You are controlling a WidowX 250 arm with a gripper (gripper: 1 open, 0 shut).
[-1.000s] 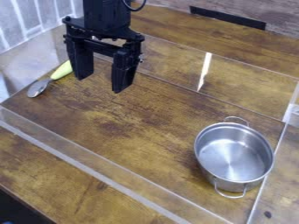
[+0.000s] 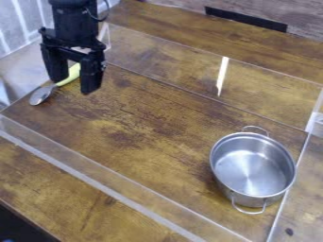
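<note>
My black gripper (image 2: 72, 74) hangs at the upper left, open, its fingers pointing down. Just behind it a yellow banana-like object (image 2: 71, 72) is partly hidden by the gripper. A silver spoon (image 2: 42, 93) lies on the wooden surface to the lower left of the gripper. A steel pot (image 2: 252, 168) with two handles sits at the right.
The middle of the wooden table (image 2: 145, 132) is clear. Clear strips run along its front and right, and a narrow white upright piece (image 2: 222, 76) stands toward the back right.
My gripper has moved leftward and away from the middle, smaller in view now, to over the yellow object. The pot and spoon have not moved.
</note>
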